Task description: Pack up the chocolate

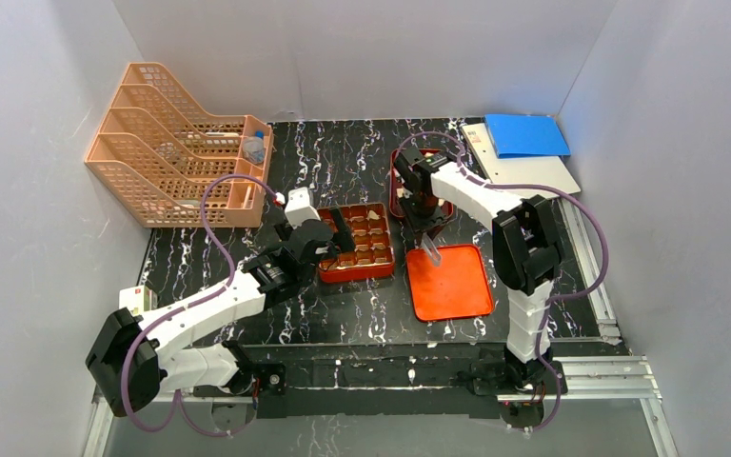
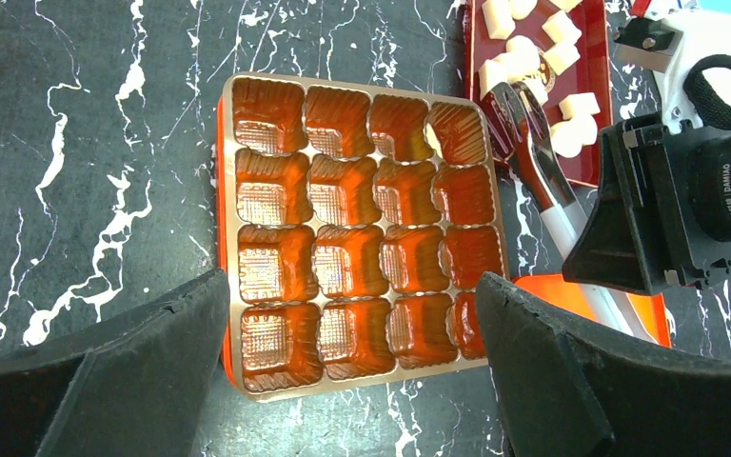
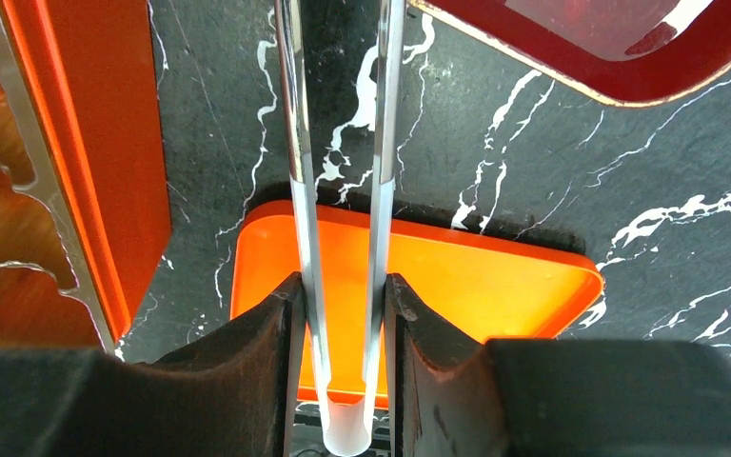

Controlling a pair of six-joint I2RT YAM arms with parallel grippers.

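Note:
The box with a gridded brown insert (image 2: 345, 227) lies between the spread fingers of my left gripper, which is open and holds nothing. Its compartments look empty except for a pale bit (image 2: 433, 141) in the far right corner. Metal tongs (image 3: 305, 228) are gripped by my right gripper, one finger pressed against each arm. In the left wrist view, the tongs' tips are close to the box's far right corner, beside the dark red tray (image 2: 595, 90) of pale chocolate pieces (image 2: 563, 57). Whether anything is between the tips cannot be told.
Near the front right, an orange lid (image 1: 450, 286) lies flat, with the tongs' rear end above it. A peach file rack (image 1: 167, 143) stands at the back left, a blue folder (image 1: 525, 135) at the back right. Bare dark table lies left of the box.

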